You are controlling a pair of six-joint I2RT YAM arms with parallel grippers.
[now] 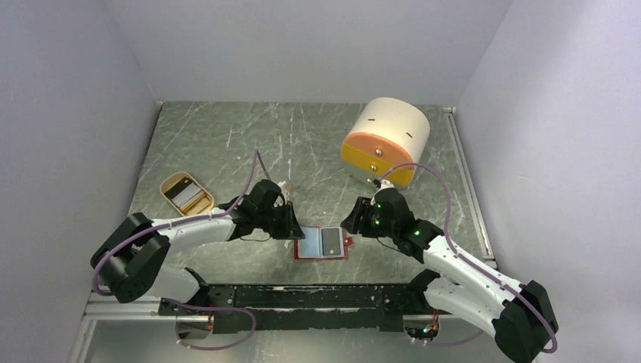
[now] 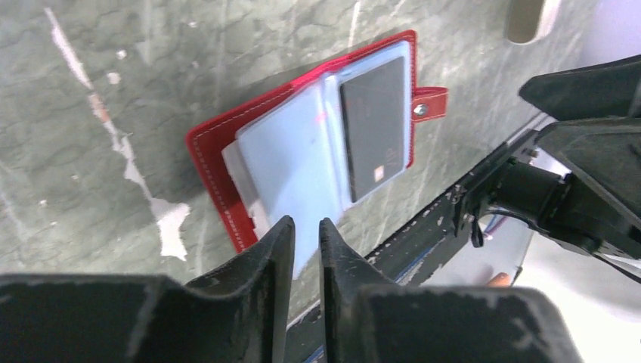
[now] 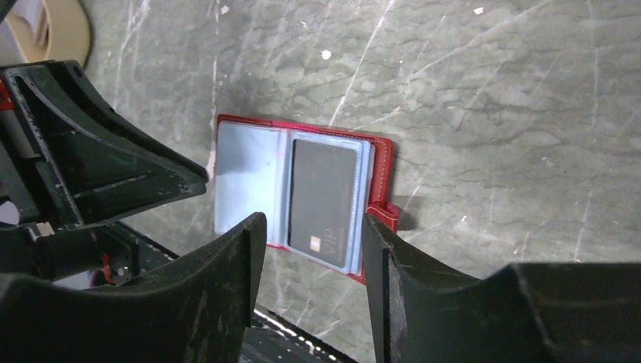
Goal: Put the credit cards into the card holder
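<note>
The red card holder (image 1: pixel 321 258) lies spread open on the table, its translucent sleeves facing up. A dark grey card (image 3: pixel 321 198) marked VIP sits in the sleeve on its right half. The left half shows only a pale blue sleeve (image 2: pixel 292 155) with its near side lifted a little. My left gripper (image 1: pixel 300 234) is over the holder's left edge, its fingers a small gap apart with nothing between them. At the holder's right, my right gripper (image 1: pixel 352 230) stands open above the clasp strap (image 3: pixel 383 215), holding nothing.
An oval tan tray (image 1: pixel 168 181) with several cards stands at the left. A white, orange and yellow drawer box (image 1: pixel 389 136) is at the back right. Behind the holder the table is bare; both arms are close to each other.
</note>
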